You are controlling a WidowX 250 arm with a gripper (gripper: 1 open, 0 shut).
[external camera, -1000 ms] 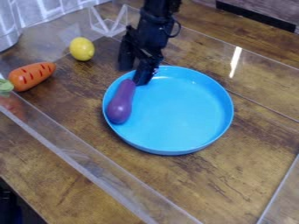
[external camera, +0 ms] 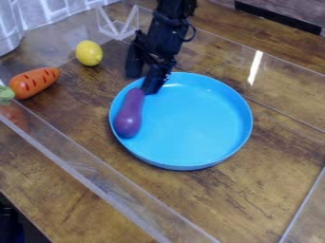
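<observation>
A black robot arm reaches down from the top centre, its gripper over the far left rim of a blue bowl. The gripper is open; whether anything dark sits between its fingers is too shadowed to tell. A purple eggplant lies inside the bowl along its left side, below the gripper.
A yellow lemon sits at the upper left, and an orange carrot lies at the left edge. The wooden table is clear to the right and front. A clear plastic edge runs along the lower left.
The arm and gripper have shifted very slightly. The bowl and eggplant have shifted slightly to the front left; the lemon and carrot look unmoved.
</observation>
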